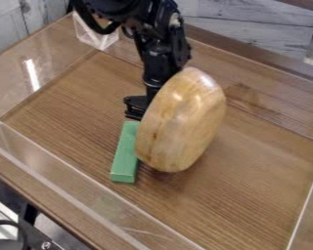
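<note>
A large wooden bowl [180,117] stands tipped up on its side in the middle right, its rounded pale outside facing the camera. It leans over the end of a green bar [125,156] lying on the wooden table. The black arm reaches down from the top behind the bowl. Part of my gripper shows at the bowl's left edge, but its fingertips are hidden behind the bowl, so its hold cannot be seen.
The wooden tabletop [250,195] is clear at the right, and a small green bar lies on it at the left. A whitish translucent object [94,27] stands at the back left. Cables show at the bottom left.
</note>
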